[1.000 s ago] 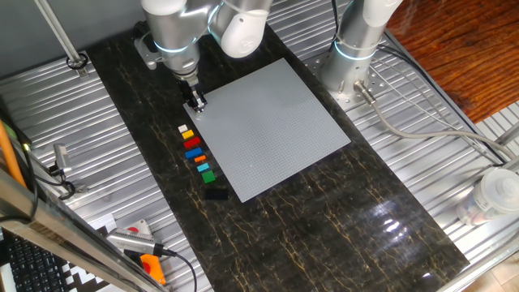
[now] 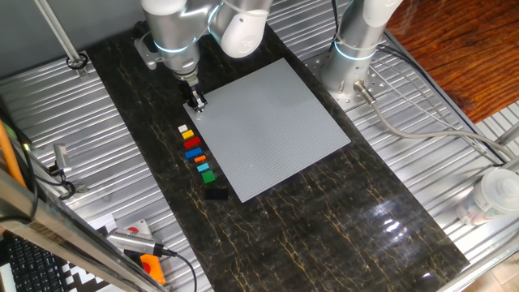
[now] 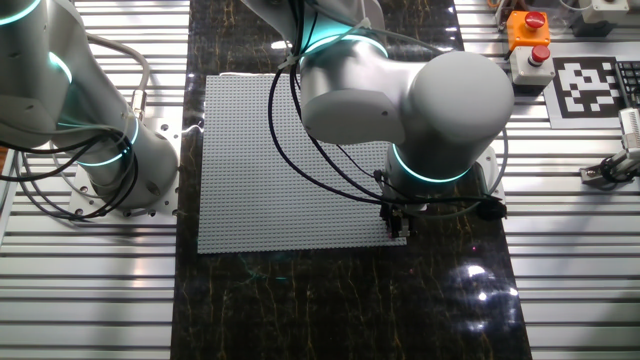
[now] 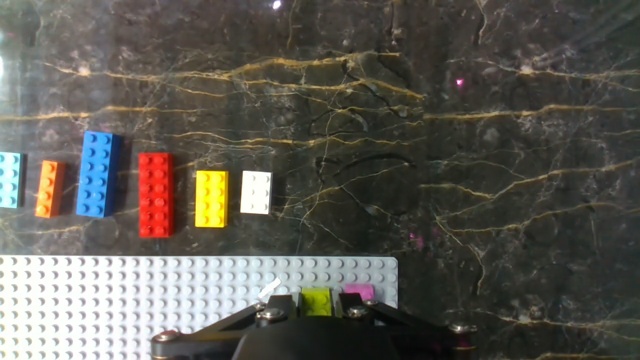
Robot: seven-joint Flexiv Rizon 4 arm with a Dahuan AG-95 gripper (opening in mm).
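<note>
In the wrist view my gripper comes in at the bottom, over the corner of the grey baseplate (image 4: 200, 275). A lime-yellow brick (image 4: 317, 300) shows between its two fingers; whether they press on it I cannot tell. Just behind the right finger lies a pink brick (image 4: 358, 291), partly hidden, on the plate's edge area. On the dark table beside the plate stand a white brick (image 4: 256, 192), a yellow brick (image 4: 211, 198), a red brick (image 4: 155, 195), a blue brick (image 4: 98, 174), an orange brick (image 4: 48, 189) and a light blue brick (image 4: 9, 180).
Farther along the row are a green brick (image 2: 208, 176) and a black brick (image 2: 216, 195). Most of the baseplate appears bare. A second arm (image 2: 349, 65) stands beyond the plate, and a clear tub (image 2: 491, 197) sits at the right edge.
</note>
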